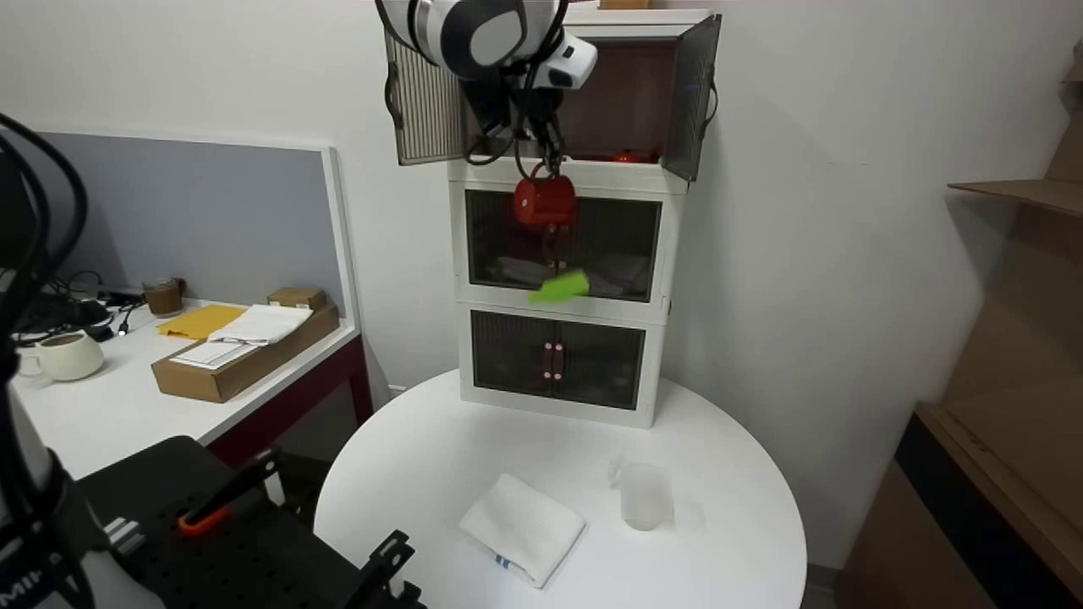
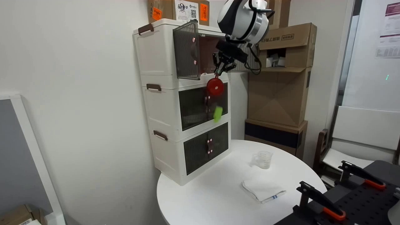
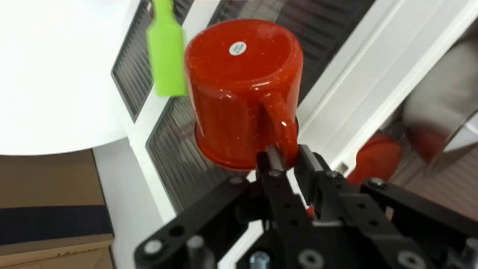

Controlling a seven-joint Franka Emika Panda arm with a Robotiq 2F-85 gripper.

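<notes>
My gripper is shut on the handle of a red mug point(image 3: 244, 89). In exterior view 1 the mug point(image 1: 545, 201) hangs below the fingers, in front of the cabinet's middle section. It is tipped on its side; exterior view 2 shows the round base of the mug point(image 2: 215, 86) with its white sticker. A green object with a narrow neck point(image 3: 168, 58) is in mid-air, apart from the mug and blurred. In the exterior views this green object point(image 1: 559, 286) point(image 2: 217, 114) is lower than the mug and above the table.
The cabinet's top doors point(image 1: 695, 96) stand open on both sides of the arm. Inside the top section are a metal vessel point(image 3: 441, 94) and a red item point(image 3: 378, 157). A folded white cloth point(image 1: 523, 529) and a clear measuring cup point(image 1: 645, 496) lie on the round table point(image 1: 406, 477).
</notes>
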